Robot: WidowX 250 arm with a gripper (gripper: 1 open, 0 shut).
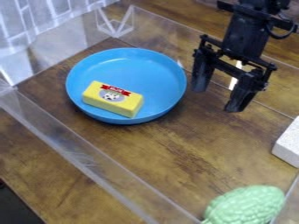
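My black gripper (219,77) hangs open at the upper right, just right of the blue plate, with nothing seen between its fingers. The blue plate (152,75) sits on the wooden table, holding a yellow box (114,99) with a red label on its lower left part.
A white block (288,140) lies at the right edge and a green bumpy object (243,205) at the bottom right. Clear plastic walls border the area. The middle of the wooden table (176,166) is bare.
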